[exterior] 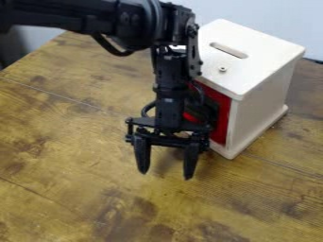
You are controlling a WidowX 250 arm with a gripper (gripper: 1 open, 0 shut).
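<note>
My black gripper (165, 161) points down, low over the wooden table in the middle of the camera view, its two fingers apart and nothing visible between them. Behind it, to the right, stands a white wooden box (262, 95) with a slot and a small knob on top. A red panel on the box's front is partly hidden by the arm.
The wooden table (70, 170) is bare to the left and in front of the gripper. The box takes up the back right, and the arm reaches in from the upper left.
</note>
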